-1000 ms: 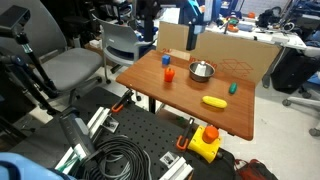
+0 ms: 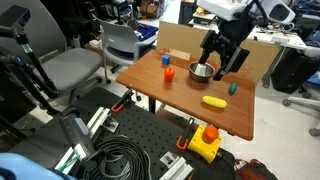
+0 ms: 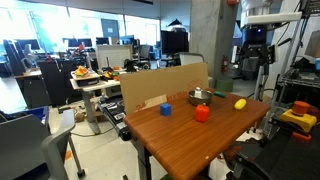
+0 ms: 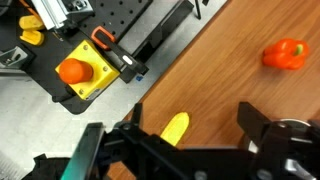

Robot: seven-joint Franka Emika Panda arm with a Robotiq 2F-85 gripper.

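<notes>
My gripper (image 2: pixel 216 66) is open above the wooden table, with nothing between its fingers. In the first exterior view it hangs around the silver pot (image 2: pixel 201 76), higher than the tabletop. The wrist view shows the elongated yellow object (image 4: pixel 176 128) below, in the gap between the dark fingers. A red pepper-like object (image 4: pixel 286 53) lies to the upper right there, and the pot (image 4: pixel 298 124) is partly hidden by the right finger. A small green object (image 2: pixel 232 88) rests right of the pot, and a blue cube (image 2: pixel 166 60) stands at the table's far left.
A yellow box with an orange-red button (image 2: pixel 209 135) sits beside the table's near edge, on the dark base rail (image 2: pixel 140 125). Bare wood (image 2: pixel 185 95) lies between the red and yellow objects. Office chairs (image 2: pixel 65 65) stand off to the left.
In the first exterior view, my gripper has swept right, from over the left part of the table to over the pot and yellow object. The tabletop objects have not moved.
</notes>
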